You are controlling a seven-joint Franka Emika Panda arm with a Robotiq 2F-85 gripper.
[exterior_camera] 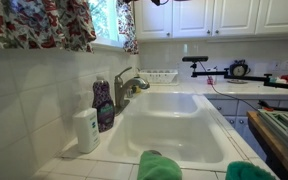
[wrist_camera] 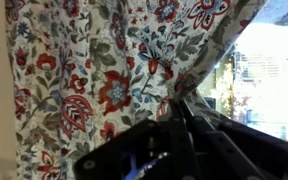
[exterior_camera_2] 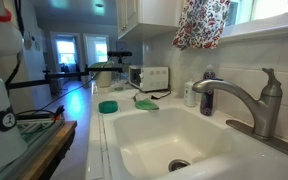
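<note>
A floral curtain (wrist_camera: 114,90) fills most of the wrist view, printed in red, blue and grey on a pale ground. My gripper is shut at its right-hand edge, where the cloth gathers into a fold at the fingertips, pinched between them. Bright window (wrist_camera: 269,75) shows to the right of that edge. In exterior view 1 the curtain (exterior_camera: 34,22) hangs over the window at upper left; exterior view 2 shows the curtain (exterior_camera_2: 202,24) above the faucet. My gripper is not clearly seen in either exterior view.
Below the window are a white sink (exterior_camera: 169,135), a faucet (exterior_camera: 132,88), a purple bottle (exterior_camera: 103,105) and a white bottle (exterior_camera: 87,130). A green cloth (exterior_camera: 159,166) lies on the near rim. The sink basins are clear.
</note>
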